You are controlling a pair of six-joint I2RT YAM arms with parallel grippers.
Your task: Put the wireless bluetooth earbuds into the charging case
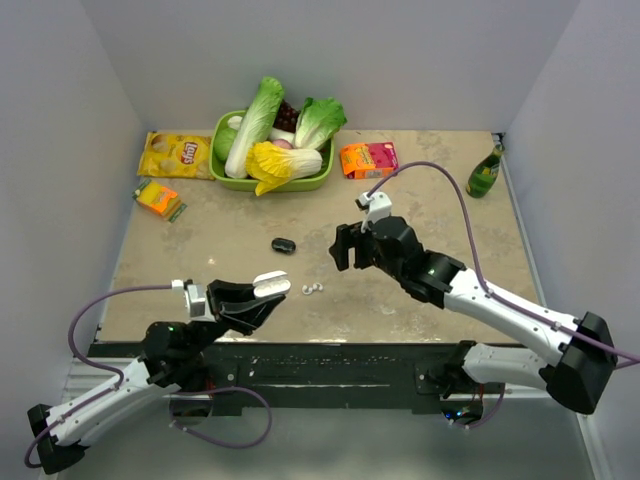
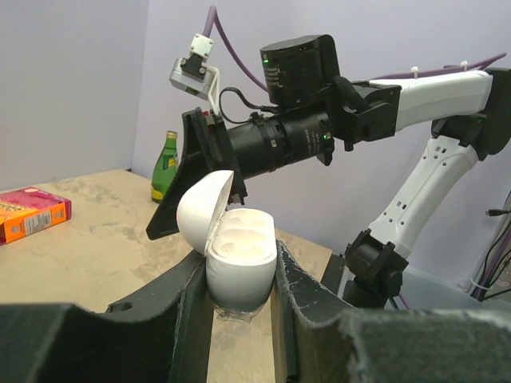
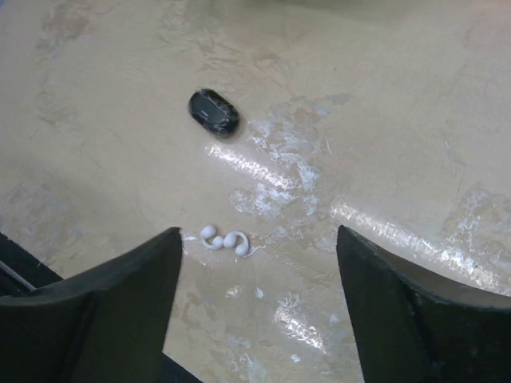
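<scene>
The white charging case is held up with its lid open, my left gripper shut on it above the table's front part. In the top view the case sits between the left gripper's fingertips. Two small white earbuds lie close together on the table, just right of the case from above; they are tiny in the top view. My right gripper is open with nothing between its fingers, raised over the table to the right of the earbuds.
A black mouse-like object lies behind the earbuds. At the back stand a green basket of vegetables, a yellow chips bag, an orange box and a green bottle. The table's right half is mostly clear.
</scene>
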